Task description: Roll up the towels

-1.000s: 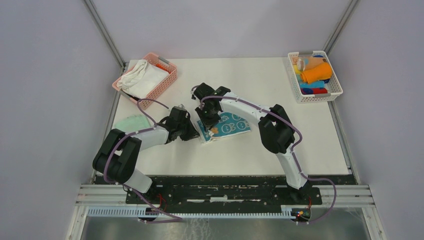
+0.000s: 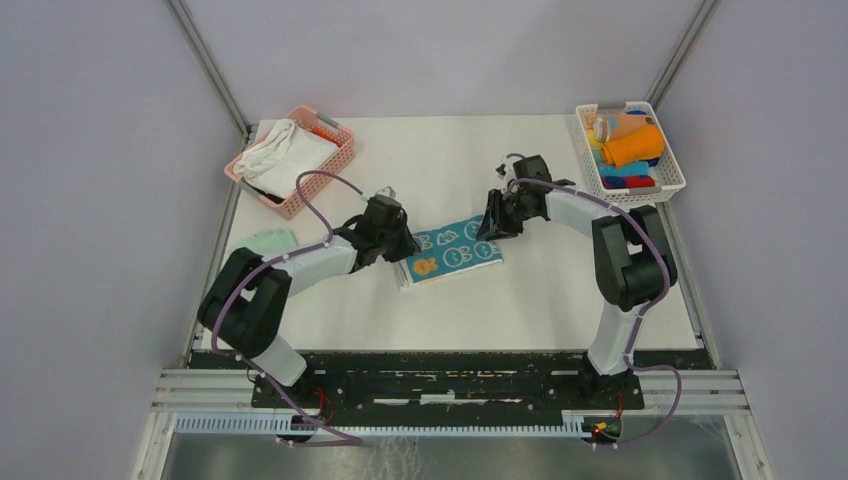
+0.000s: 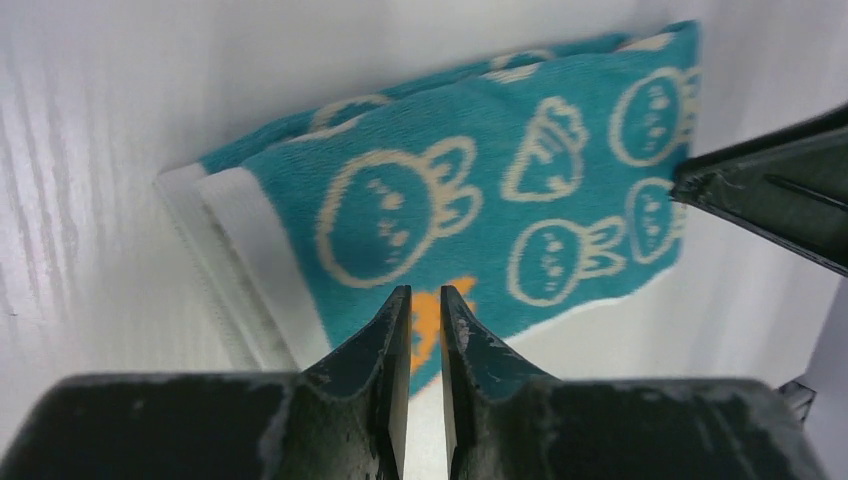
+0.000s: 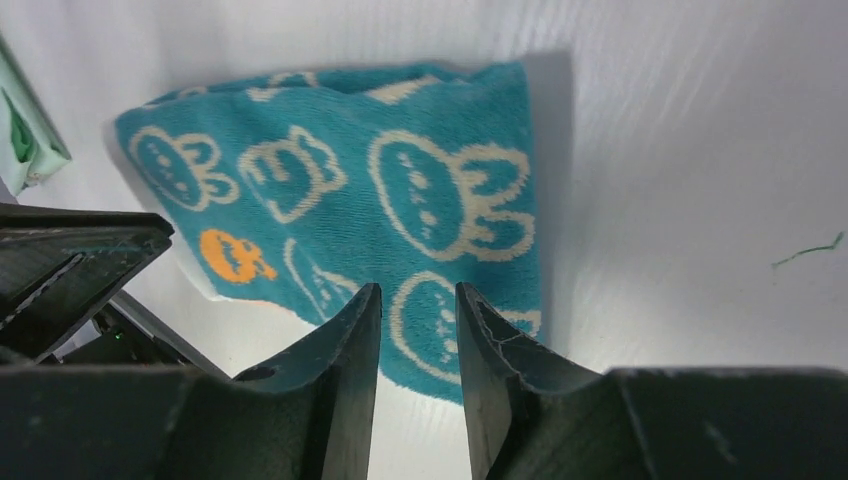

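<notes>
A teal towel with cream animal faces and an orange one [image 2: 450, 250] lies folded on the white table, its white border at the left end. My left gripper [image 2: 408, 250] is over that left end; in the left wrist view its fingertips [image 3: 428, 295] are nearly together above the towel, and whether they hold anything is unclear. My right gripper [image 2: 490, 226] is over the towel's right end; in the right wrist view its fingertips [image 4: 415, 295] stand part open above the teal cloth.
A pink basket [image 2: 330, 160] with white towels stands back left, a pale green towel [image 2: 262, 243] partly under the left arm. A white basket [image 2: 670, 174] of colourful towels is back right. The back middle is clear.
My right gripper has swung from the towel's left part to its right end. My left gripper has moved rightward onto the towel's left end. The towel looks flatter at its left.
</notes>
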